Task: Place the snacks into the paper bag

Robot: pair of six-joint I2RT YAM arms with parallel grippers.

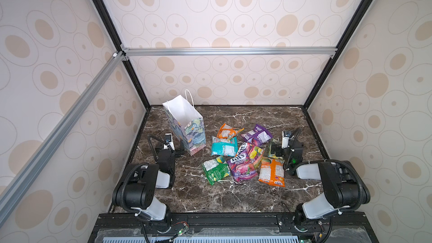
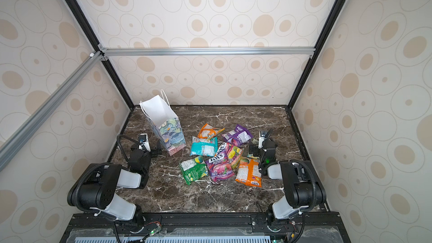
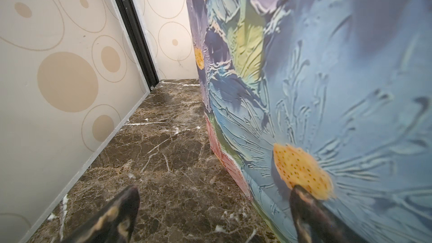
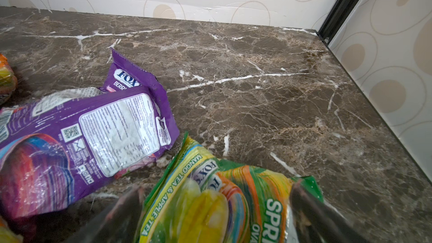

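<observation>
The floral paper bag (image 1: 193,136) stands upright at the back left, its white mouth open. Beside its lower front, my left gripper is open, the right finger (image 3: 310,216) close to the bag wall; contact is unclear. My right gripper stands open over a green and yellow snack packet (image 4: 202,211), which shows between its fingers. Other packets lie mid-table: purple (image 4: 112,130), small orange (image 1: 227,131), teal (image 1: 223,147), green (image 1: 216,170), large pink Fox's (image 1: 245,162) and front orange (image 1: 271,172).
Walls enclose the marble tabletop (image 1: 189,195); the left one (image 3: 58,121) is near my left gripper. The back right of the table and the strip in front of the packets are clear. Several packets touch or overlap.
</observation>
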